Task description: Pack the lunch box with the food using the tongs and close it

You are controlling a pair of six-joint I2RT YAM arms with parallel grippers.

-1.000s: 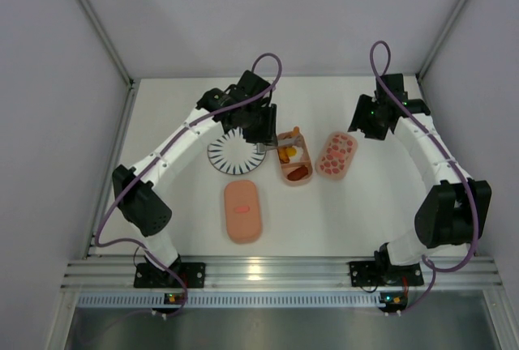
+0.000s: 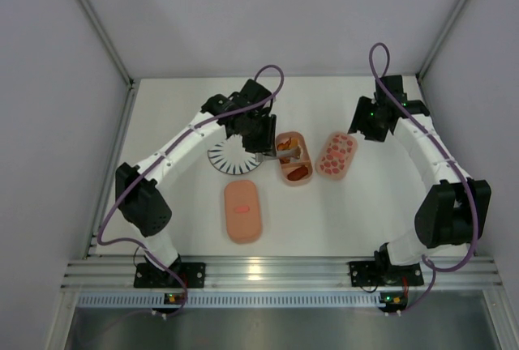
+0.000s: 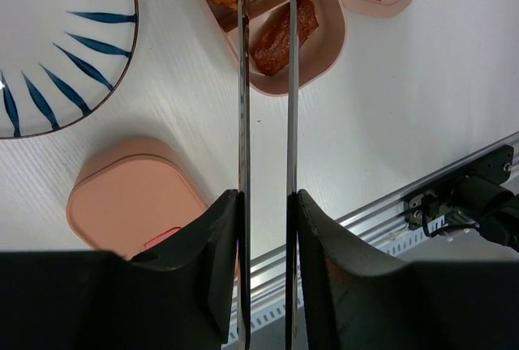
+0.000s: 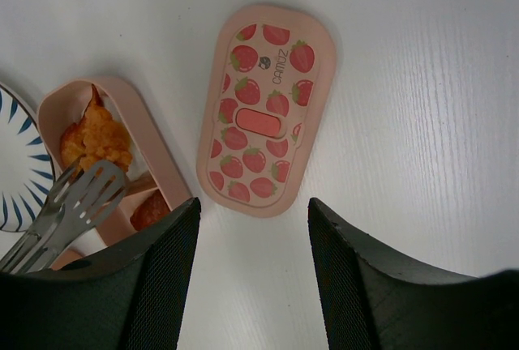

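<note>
The open pink lunch box [image 2: 298,183] stands mid-table, split by a divider. Orange fried pieces [image 4: 101,143] lie in its far compartment, a reddish-brown piece [image 3: 274,49] in the near one. My left gripper is shut on metal tongs [image 4: 87,196], their two blades a little apart and reaching over the box. At the tongs' far end an orange piece shows between the blades in the left wrist view; whether they grip it I cannot tell. Right of the box lies a strawberry-patterned pink lid [image 4: 255,123]. Above its far edge, my right gripper hangs open and empty.
Left of the lunch box, a white plate with blue stripes [image 2: 234,156] lies partly under the left arm, with no food showing on it. A plain pink box [image 2: 243,212] sits nearer the front. The right and front-right table is clear.
My left gripper and the tongs have dipped slightly toward the front, over the box. The yellow-orange food in the far compartment looks shifted. The right arm has barely moved.
</note>
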